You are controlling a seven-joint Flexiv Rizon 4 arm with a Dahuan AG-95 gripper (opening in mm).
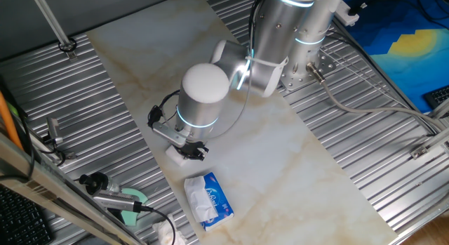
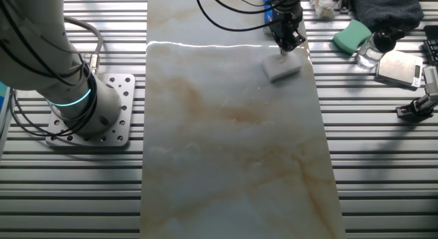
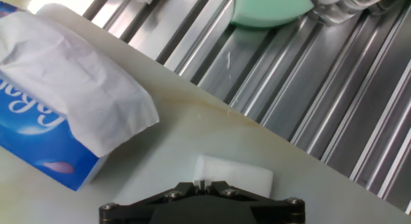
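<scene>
A small white block (image 3: 239, 176) lies on the marble-patterned board near its edge. In the wrist view my gripper is shut, its black fingertips together and covering part of the block's near side. Nothing shows between them. From the second exterior view, the gripper (image 2: 290, 44) points down right at the block (image 2: 281, 66); whether they touch I cannot tell. The first exterior view shows the block (image 1: 177, 156) partly hidden by the gripper (image 1: 202, 154). Beside it lies a blue tissue pack (image 1: 219, 197) with a white tissue (image 3: 83, 76) sticking out.
Beyond the board's edge, on the ribbed metal table, are a green item (image 2: 352, 36), a clear bottle (image 2: 371, 51), a small scale (image 2: 400, 68) and a dark cloth (image 2: 390, 7). Most of the board (image 2: 226, 150) is bare.
</scene>
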